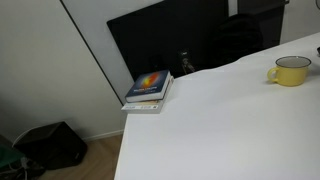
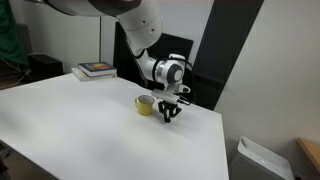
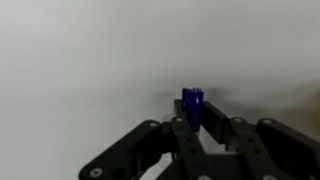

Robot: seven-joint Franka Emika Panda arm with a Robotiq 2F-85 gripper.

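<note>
A yellow mug [image 1: 288,72] with a dark rim stands upright on the white table, its handle to the left in exterior view 1. Beside the mug [image 2: 145,105], on its right in exterior view 2, my gripper [image 2: 168,117] points down low over the table. In the wrist view the gripper is shut on a slim dark-blue object [image 3: 193,97], seen end-on, perhaps a pen. Its length is hidden. A blurred brownish edge at the far right of that view may be the mug.
Stacked books [image 1: 147,88] lie at the table's far corner, well away from the gripper. A white bin [image 2: 262,158] stands off the table's right side. Most of the white tabletop [image 2: 90,130] is bare.
</note>
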